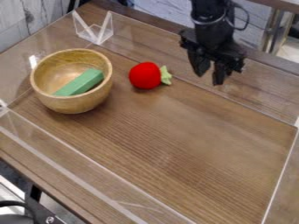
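Observation:
The black gripper (201, 66) hangs over the back right of the wooden table (176, 166); whether it is open or shut is hard to tell. To its left lies a red round object with a pale green top (145, 75), like a tomato or strawberry, apart from the gripper. At the left, a wooden bowl (52, 98) holds a green block (82, 80).
A clear V-shaped stand (93, 26) stands at the back left. The front and right of the table are bare. A black cable or part lies at the bottom-left edge.

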